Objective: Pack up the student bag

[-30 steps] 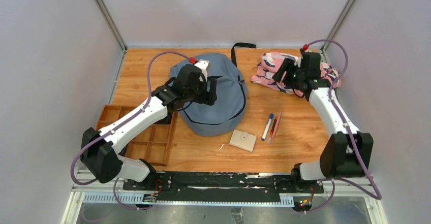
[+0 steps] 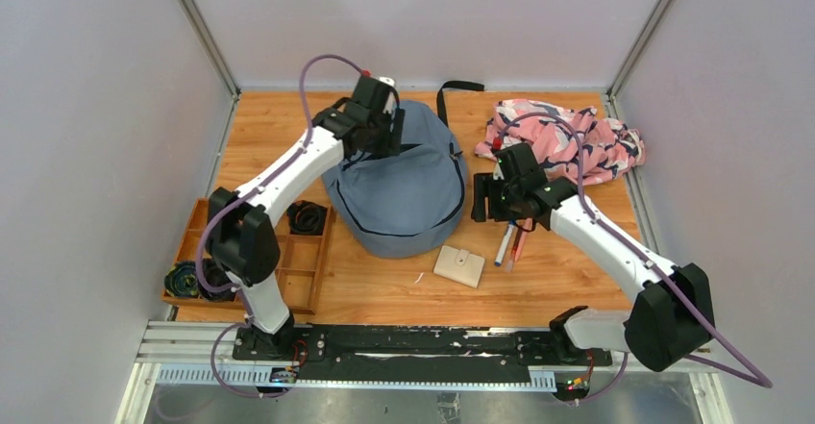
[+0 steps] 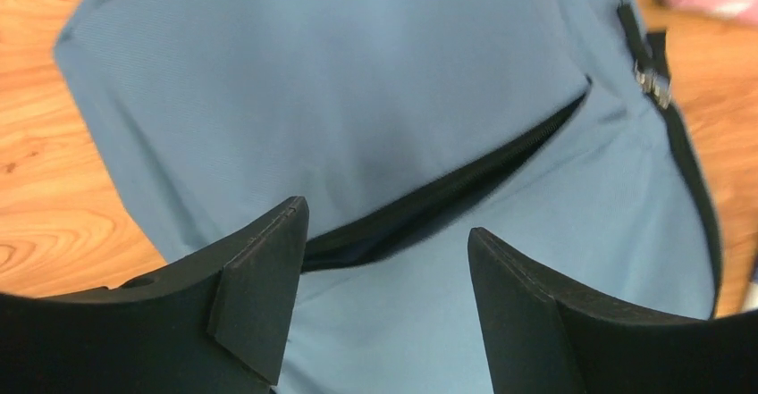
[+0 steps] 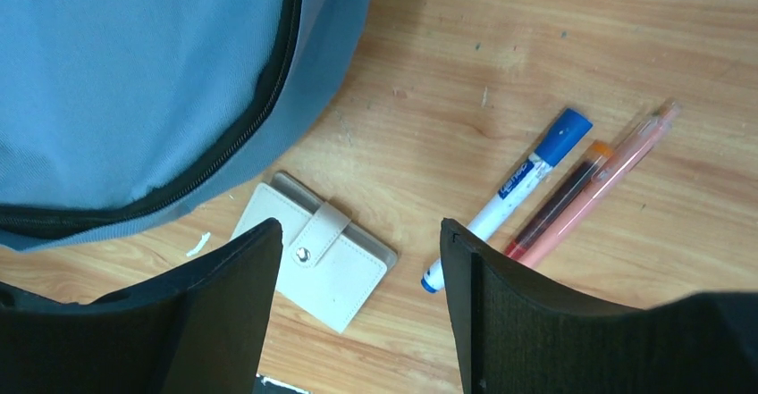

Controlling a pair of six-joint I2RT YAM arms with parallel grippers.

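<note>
A blue-grey bag lies flat at the middle of the table, its dark slit pocket slightly parted in the left wrist view. Over its upper part hangs my left gripper, open and empty. A cream wallet rests on the wood in front of the bag. Right of the wallet lie a white marker with a blue cap, a dark red pen with an orange end and a pink pen. My right gripper is above the table near them, fingers apart, nothing between them.
Crumpled pink patterned cloth fills the back right. A wooden divided tray with coiled dark items stands at the left, partly under my left arm. Bare table lies at the front right.
My right gripper came from over the pink cloth toward the front left, near the pens. The left gripper moved farther back over the bag. The objects stayed put.
</note>
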